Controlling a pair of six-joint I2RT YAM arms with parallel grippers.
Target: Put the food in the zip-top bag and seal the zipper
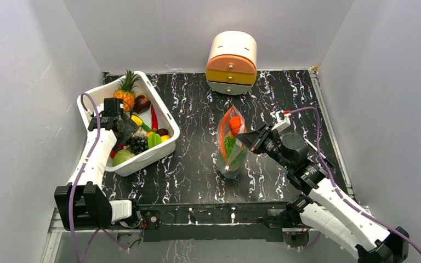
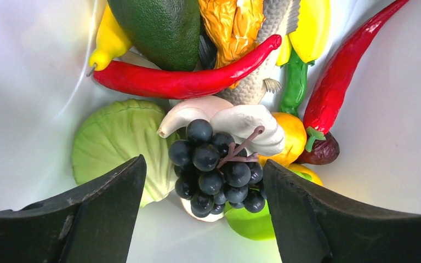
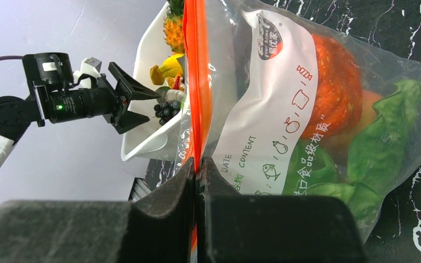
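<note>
A white bin (image 1: 170, 118) of toy food holds a pineapple (image 1: 124, 98), peppers, cabbage (image 2: 112, 142) and black grapes (image 2: 208, 181). My left gripper hangs open over the grapes, a finger either side in its wrist view; whether it touches them is unclear. The clear zip bag (image 3: 383, 164) stands mid-table with a red-orange item (image 3: 331, 82) and green leafy items (image 3: 389, 126) inside. My right gripper is shut on the bag's orange zipper edge (image 3: 199, 82), at the bag's right side in the top view.
A small cream, orange and yellow drawer box (image 1: 231, 55) stands at the back. Bare dark marble table (image 1: 186, 164) lies between bin and bag and behind the bag. Grey walls bound the sides and back.
</note>
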